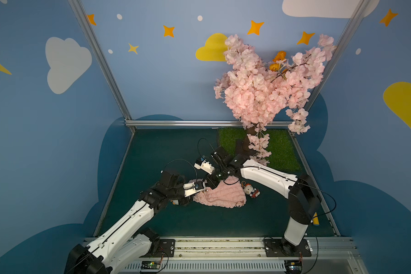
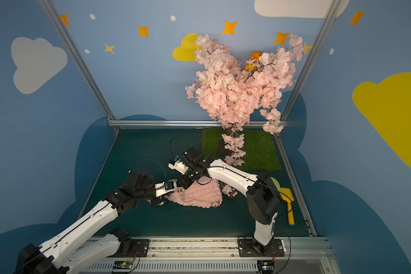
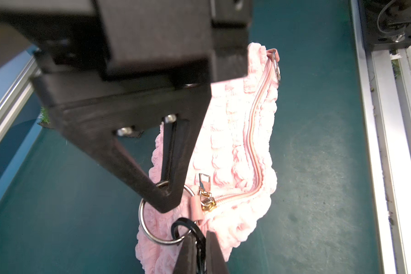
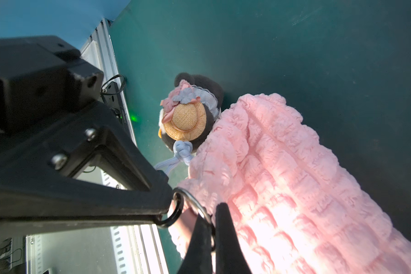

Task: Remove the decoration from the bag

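The pink quilted bag (image 1: 221, 194) lies flat, its zipper (image 3: 255, 150) closed. At its left end, a large silver ring (image 3: 142, 219) hangs by a pink tab, linked with a small black ring (image 3: 180, 221). My left gripper is shut on the black ring. My right gripper is shut with the thin silver ring between its fingertips. Both grippers meet closely over this end. A penguin plush (image 4: 201, 105) in a straw hat lies beside the bag, with a pale blue knotted cord (image 4: 182, 151); where the cord ends is hidden behind the left gripper's finger.
A small white doll (image 1: 251, 191) lies at the bag's right end. A yellow tool (image 2: 288, 205) rests near the right wall. Behind are a grass mat (image 1: 283, 153) and a pink blossom tree (image 1: 260, 91). The left rear floor is clear.
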